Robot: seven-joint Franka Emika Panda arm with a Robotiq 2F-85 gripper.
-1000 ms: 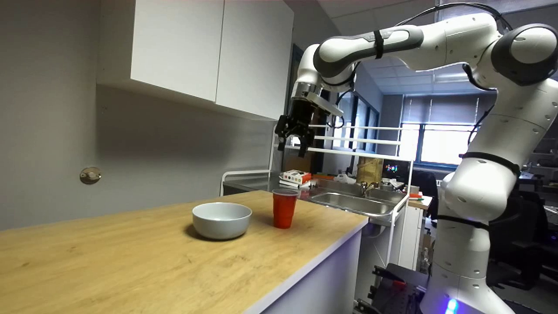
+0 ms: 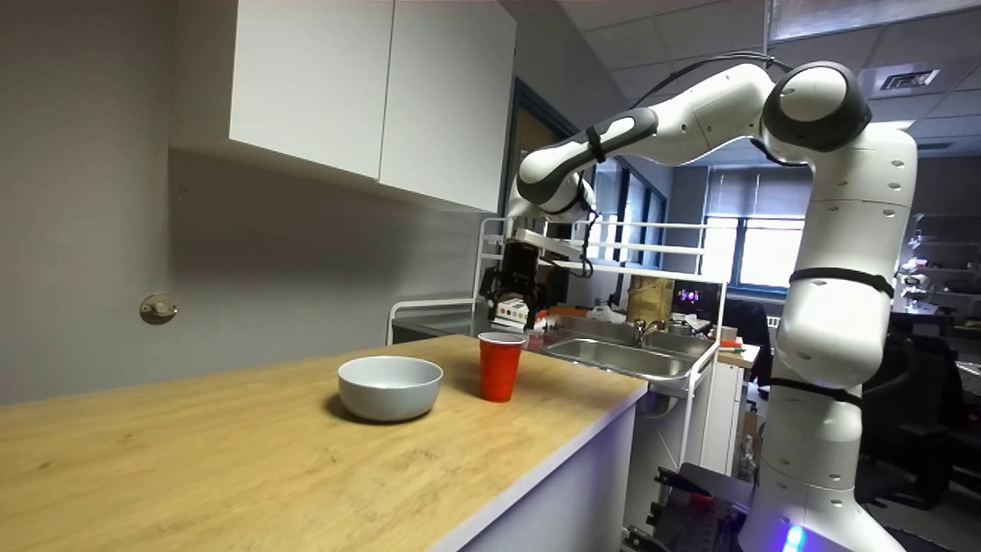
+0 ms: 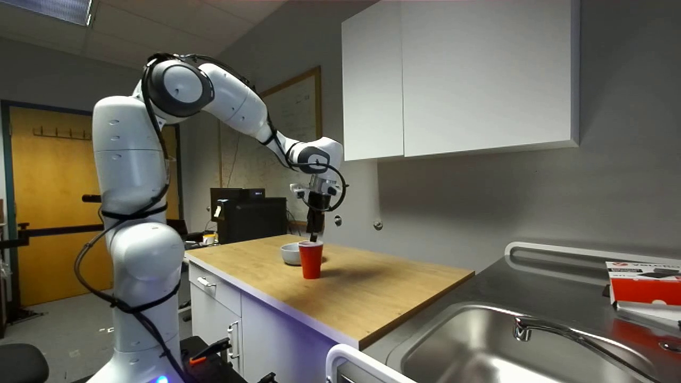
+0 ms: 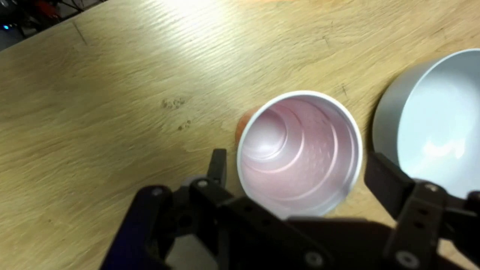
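A red cup (image 2: 498,369) with a white rim stands upright on the wooden counter, and its pale inside faces up in the wrist view. My gripper (image 2: 511,317) is open just above the cup, pointing down. In the wrist view one dark finger (image 4: 218,165) shows left of the cup and the other finger (image 4: 387,184) to its right, between cup and bowl; whether either touches the rim cannot be told. A light grey bowl (image 2: 390,391) sits close beside the cup and looks empty.
The wooden counter (image 2: 230,451) is broadly clear left of the bowl. White cabinets (image 3: 459,76) hang above along the wall. A steel sink (image 3: 485,338) adjoins the counter, with a red and white box (image 3: 645,287) behind it.
My gripper has come down from well above the counter to just over the cup, and the arm has lowered with it. Cup and bowl have stayed in place.
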